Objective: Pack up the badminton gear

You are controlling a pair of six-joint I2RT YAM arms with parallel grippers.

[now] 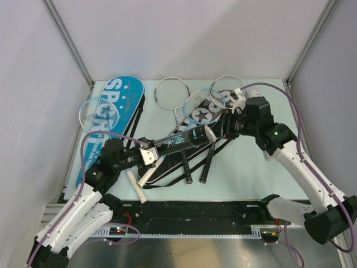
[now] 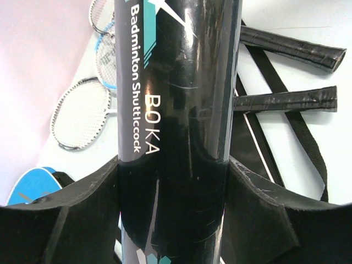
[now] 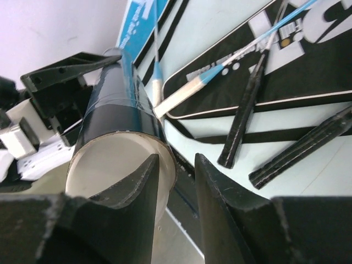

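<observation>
A black shuttlecock tube [image 1: 184,139] is held above the table, with my left gripper [image 1: 152,149] shut around its body. Its label fills the middle of the left wrist view, where the tube [image 2: 173,110] sits between both fingers. The pale round end [image 3: 118,170] points toward my right gripper, which is open; one finger overlaps the rim in view, and contact is unclear. Below lie a black racket bag [image 1: 195,123], a blue bag [image 1: 124,89], and several rackets, including a white one [image 1: 172,93] and a blue-rimmed one [image 1: 203,107].
Two black racket handles [image 1: 204,170] point toward the front edge, beside the black bag's strap [image 1: 162,184]. A blue-rimmed racket [image 1: 99,114] rests over the blue bag. At the right, a white tube [image 1: 252,94] is mostly hidden behind my right arm. The front right table is clear.
</observation>
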